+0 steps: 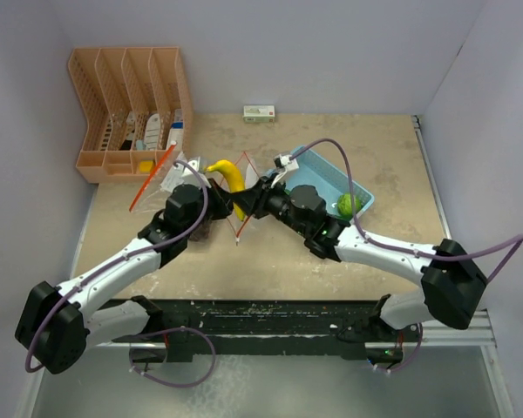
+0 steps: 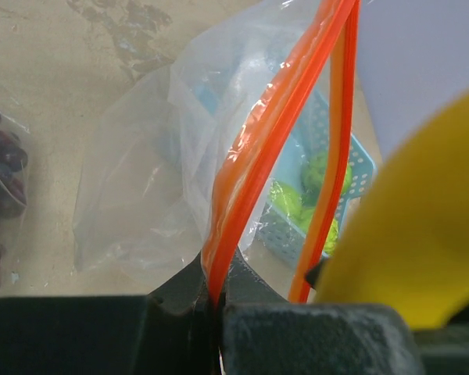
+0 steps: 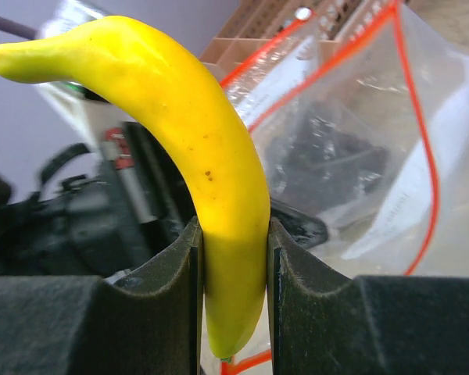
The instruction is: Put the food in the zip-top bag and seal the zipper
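A yellow banana [image 3: 230, 176] stands upright between the fingers of my right gripper, which is shut on it. In the top view that banana [image 1: 230, 176] is at the mouth of a clear bag with an orange zipper edge [image 1: 246, 226]. My left gripper is shut on one orange edge [image 2: 254, 148] of the bag, and the other edge stands apart, so the mouth gapes. Beside the bag's opening, the banana [image 2: 422, 226] fills the right of the left wrist view. Both grippers [image 1: 222, 209] [image 1: 244, 207] are close together.
A blue basket [image 1: 322, 178] with green food [image 1: 348, 205] stands at the right. A divided peach rack [image 1: 132, 104] is at the back left, another orange-edged bag [image 1: 152, 178] before it. Dark grapes in a bag [image 2: 0, 176] lie near the left gripper. The front table is clear.
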